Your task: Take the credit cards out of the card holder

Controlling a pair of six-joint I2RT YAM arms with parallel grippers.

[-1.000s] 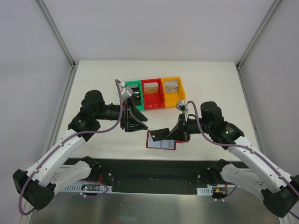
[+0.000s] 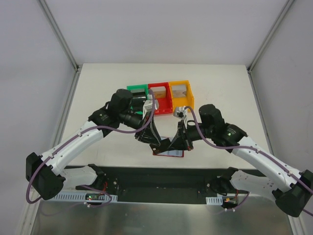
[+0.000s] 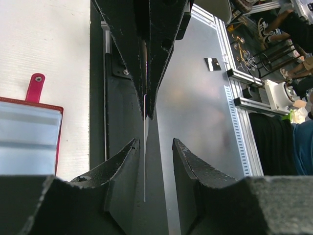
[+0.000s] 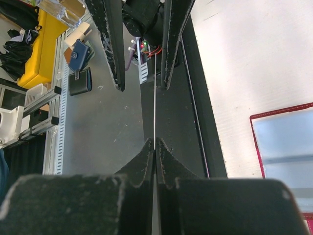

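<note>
A black card point(image 2: 160, 146) is pinched at one end by my right gripper point(image 2: 182, 146). Seen edge-on in the right wrist view, the card point(image 4: 155, 107) runs out from the shut right fingertips as a thin line. My left gripper is open, its fingers standing either side of the card's free end, with gaps visible between them and the card. Under both grippers the card holder point(image 2: 171, 153) lies open on the table. It has a red stitched border and clear pockets; its red strap point(image 3: 34, 88) shows in the left wrist view.
Green point(image 2: 137, 87), red point(image 2: 167, 96) and yellow point(image 2: 191, 98) trays stand side by side at the back, with a card or cards in each. The table's front edge is just in front of the holder. Free table lies on both sides.
My left gripper has come down and right from beside the trays to the card's free end. The right gripper, with the card in it, has shifted slightly left.
</note>
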